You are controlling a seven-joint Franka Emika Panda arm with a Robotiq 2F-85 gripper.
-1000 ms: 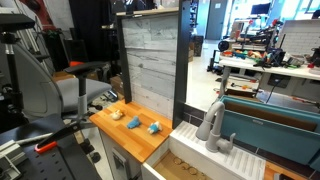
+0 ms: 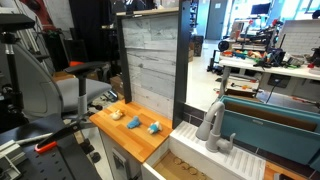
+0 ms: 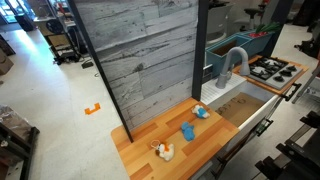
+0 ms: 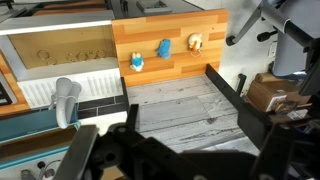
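Three small toys lie apart on the wooden counter [image 3: 190, 150]: a white-and-orange one [image 3: 163, 151], a plain blue one [image 3: 187, 131] and a blue-and-white one [image 3: 200, 111]. In the wrist view the same blue-and-white toy [image 4: 137, 61], blue toy [image 4: 164, 47] and white-and-orange toy [image 4: 195, 42] sit near the top. My gripper shows as dark fingers at the bottom of that view, spread wide apart. Only the grey plank panel shows between them, and no toy is near them. Neither exterior view clearly shows the gripper.
A grey faucet [image 2: 212, 125] stands on the white sink edge [image 2: 235, 158]. Beside the counter is a shallow bin [image 3: 238, 108]. The plank wall [image 3: 155, 60] with a dark post rises behind the counter. A teal trough [image 2: 265, 125] lies beyond the faucet.
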